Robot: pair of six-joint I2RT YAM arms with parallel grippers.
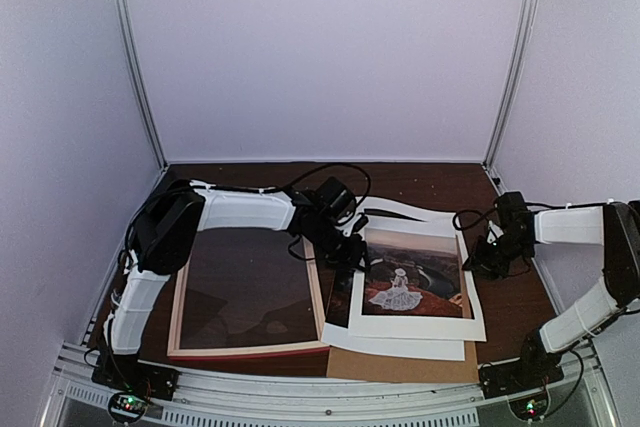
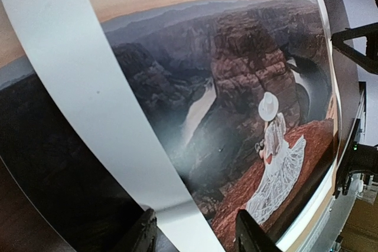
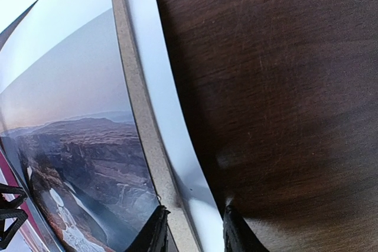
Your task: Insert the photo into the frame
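Observation:
The photo (image 1: 410, 277) of a woman above a canyon lies stacked with white mats and a brown board (image 1: 400, 372), right of the empty frame (image 1: 175, 317). My left gripper is at the photo's left white border (image 2: 165, 199), seemingly shut on that edge, though its tips are at the view's bottom. At the stack's right edge, my right gripper stands part open over a white strip (image 3: 177, 134) and the tan board strip (image 3: 142, 110) beside it.
Bare dark table (image 3: 283, 87) shows right of the stack and along the back. Side walls stand close beside both arms.

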